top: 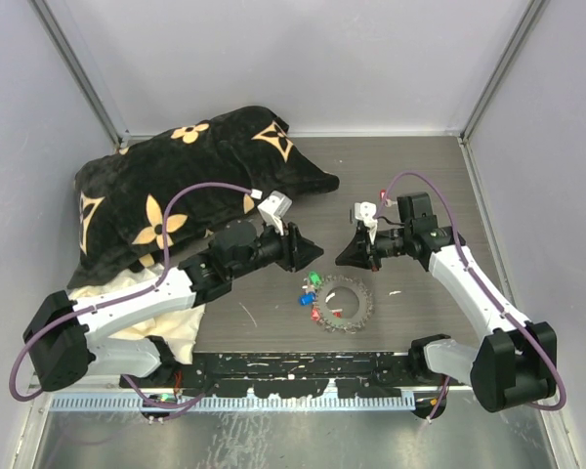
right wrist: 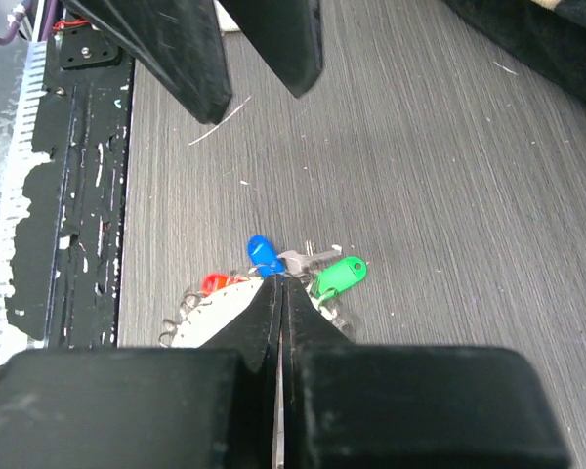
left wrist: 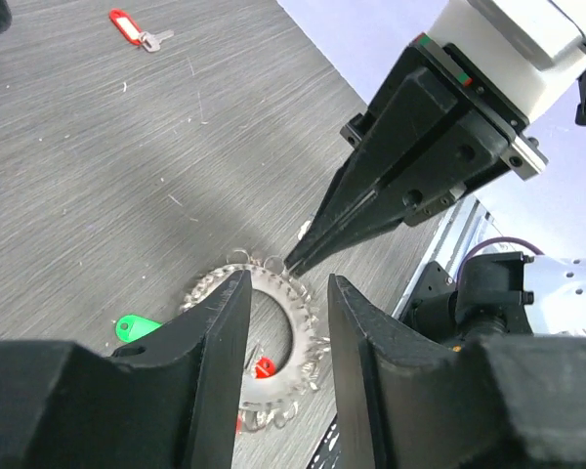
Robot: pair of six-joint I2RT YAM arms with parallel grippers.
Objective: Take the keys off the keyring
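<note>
The keyring (top: 363, 307) lies on the table in a loose circle of small metal rings, below both grippers. Its green tag (right wrist: 342, 277), blue tag (right wrist: 264, 255) and a red tag (right wrist: 216, 282) stay gathered at it, with a silver key (right wrist: 308, 260) between blue and green. My left gripper is open above it, nothing between its fingers. My right gripper is shut and empty, its fingertips meeting over the keyring's edge. Away from the ring, a separate key (left wrist: 154, 41) with a red tag (left wrist: 124, 24) rests on the table.
A dark patterned blanket (top: 210, 166) fills the back left, with a cream cloth (top: 176, 327) nearer the left arm. White walls (top: 293, 63) enclose the table. Bare tabletop (top: 415, 322) shows on the right, front and back.
</note>
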